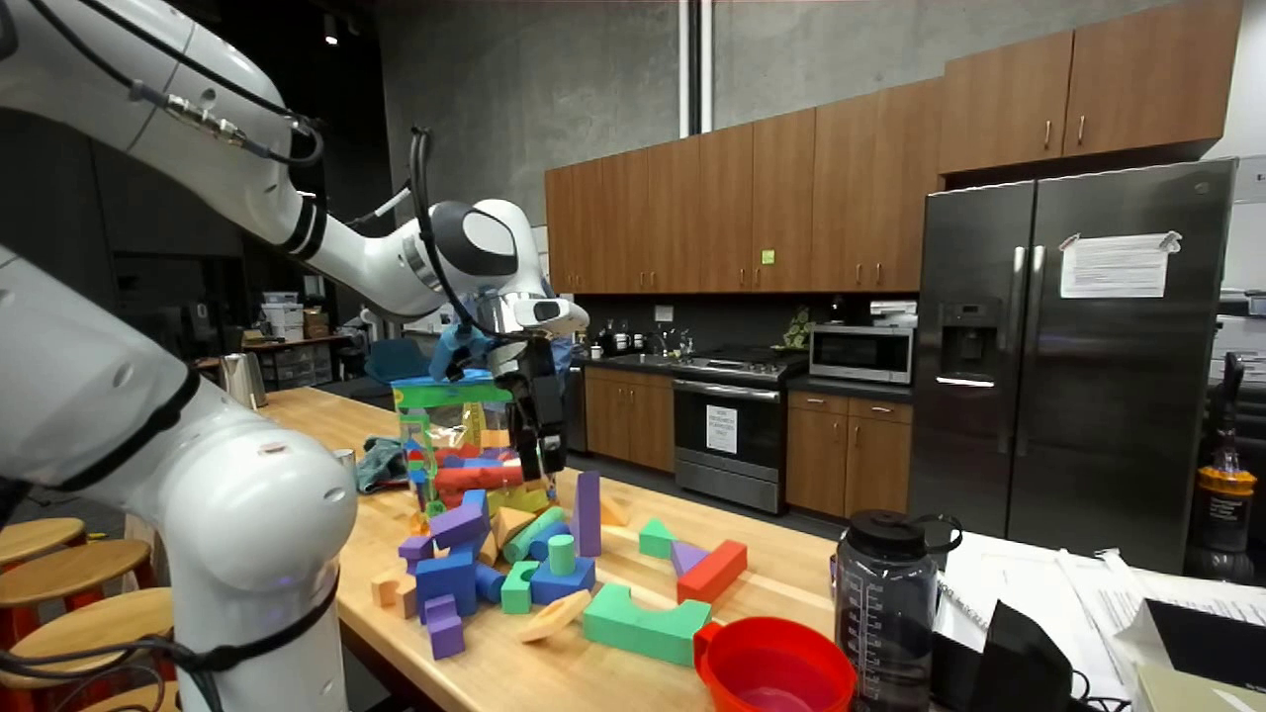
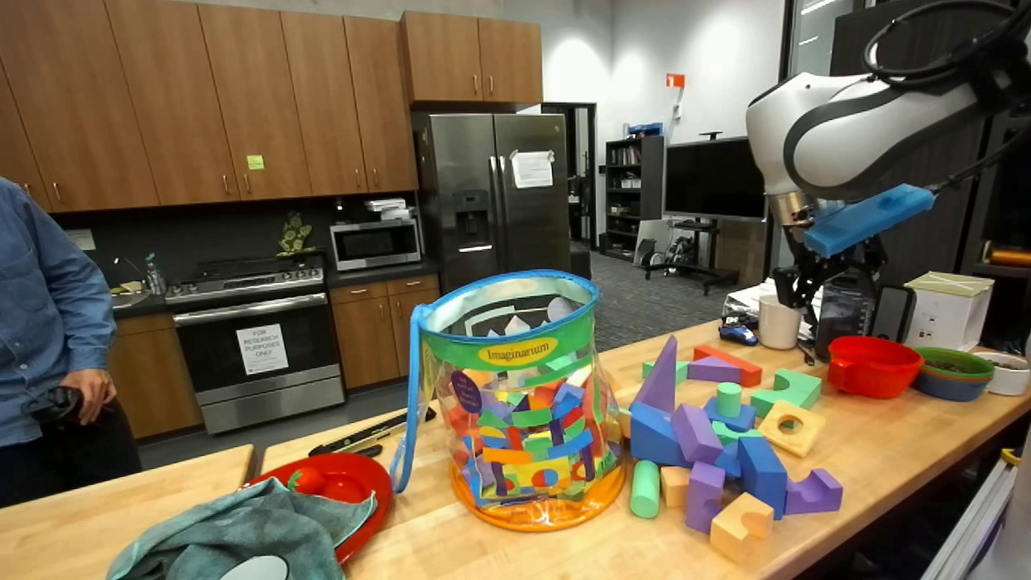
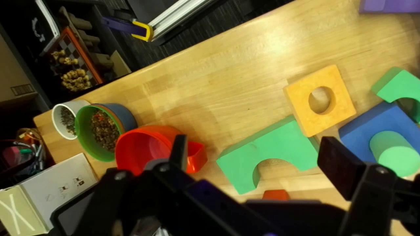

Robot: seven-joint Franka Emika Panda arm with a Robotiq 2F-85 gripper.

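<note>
My gripper is open in the wrist view, its dark fingers wide apart with nothing held. Below it on the wooden table lie a green arch block [image 3: 271,151], an orange square block with a round hole [image 3: 321,100], and a blue block [image 3: 384,126] bearing a green cylinder [image 3: 394,153]. In the second exterior view, the gripper [image 2: 812,290] hangs above the table's right part. Several coloured blocks, among them a tall purple triangle [image 2: 659,375], sit beside a clear bag [image 2: 532,406] holding many blocks.
A red cup [image 3: 147,147], a green bowl of dried bits [image 3: 84,137] and a white bowl [image 3: 58,126] stand along the table's end. A dark water bottle [image 1: 884,617] is beside the red cup. Left of the bag lies a teal cloth [image 2: 246,532] on a red plate [image 2: 372,512].
</note>
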